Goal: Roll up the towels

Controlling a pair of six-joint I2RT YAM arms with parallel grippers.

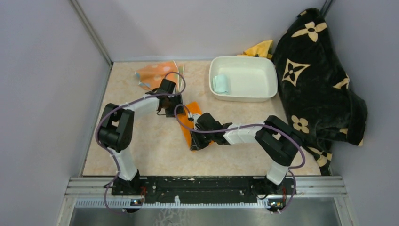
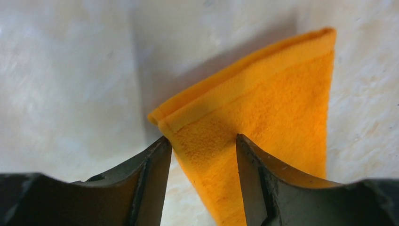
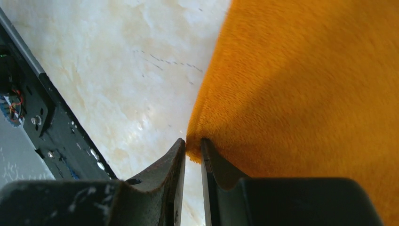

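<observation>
An orange towel [image 1: 187,127] lies on the table between my arms, partly hidden by them. In the left wrist view my left gripper is part open over a corner of the towel [image 2: 282,113], which shows a folded hem. My right gripper is shut on the towel's edge [image 3: 296,84] at a corner near the table's front.
A white bin [image 1: 249,80] with a light blue cloth [image 1: 220,84] stands at the back. A patterned orange cloth [image 1: 153,73] lies back left, a yellow cloth [image 1: 258,49] behind the bin, a black blanket [image 1: 310,61] at the right.
</observation>
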